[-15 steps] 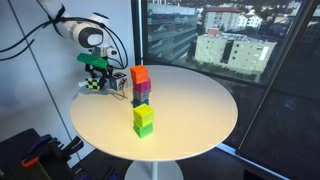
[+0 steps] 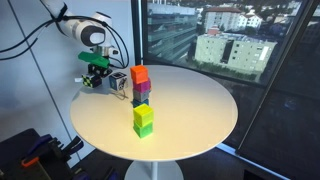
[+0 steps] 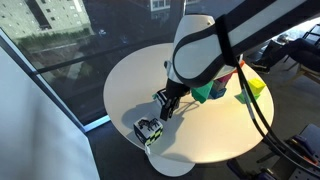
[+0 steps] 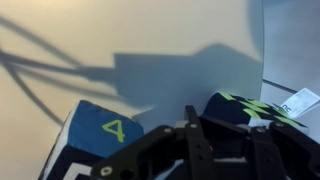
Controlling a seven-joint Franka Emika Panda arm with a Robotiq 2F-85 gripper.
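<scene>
My gripper is shut, and nothing shows between its fingers. In the wrist view it sits low over the table, between a blue block (image 4: 108, 130) marked with a yellow 4 and a black block (image 4: 240, 110) with a yellow-green checkered face. The second exterior view shows the checkered block (image 3: 149, 129) near the table edge, with the gripper (image 3: 170, 110) close beside it. Whether they touch, I cannot tell. Another block (image 3: 160, 97) stands behind the gripper. From the first exterior view, the checkered block (image 2: 90, 82) is partly hidden by the arm.
A stack with an orange block (image 2: 138, 73) on top stands right of the arm. Nearer the front, a yellow block (image 2: 143, 115) rests on a green one (image 2: 145, 129). The right side of the round white table (image 2: 195, 105) is clear.
The arm has shifted slightly. The checkered block appears a little farther left in the first exterior view. The coloured stacks stand as before.
</scene>
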